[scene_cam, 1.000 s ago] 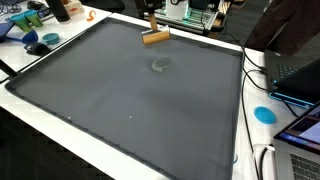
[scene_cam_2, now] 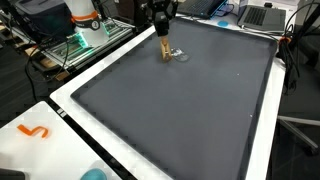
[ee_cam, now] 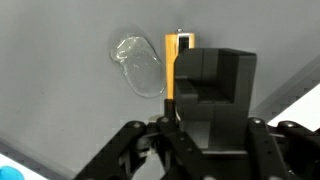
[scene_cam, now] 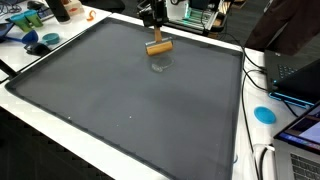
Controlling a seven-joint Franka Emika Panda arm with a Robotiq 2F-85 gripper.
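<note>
My gripper [scene_cam_2: 163,32] is shut on an orange-tan object [scene_cam: 160,47], which hangs below it near the far edge of the board in exterior view 1. The object shows a wide, rounded lower part and a narrow upright part. From the side, in exterior view 2, the tan object [scene_cam_2: 166,50] looks tall and thin. A clear, roundish plastic piece [scene_cam: 160,64] lies flat just in front of it. In the wrist view the clear piece [ee_cam: 138,66] lies left of the orange object [ee_cam: 172,60], while dark fingers [ee_cam: 215,85] cover much of the grip.
The grey board [scene_cam: 130,100] is otherwise bare, with wide free room toward the near side. A blue round lid [scene_cam: 265,115] and laptops [scene_cam: 298,130] sit to the right. Bowls and tools [scene_cam: 33,45] crowd the far left.
In exterior view 1 the gripper and its orange object have moved nearer the camera and slightly right, closing the gap to the clear piece, which has stayed put.
</note>
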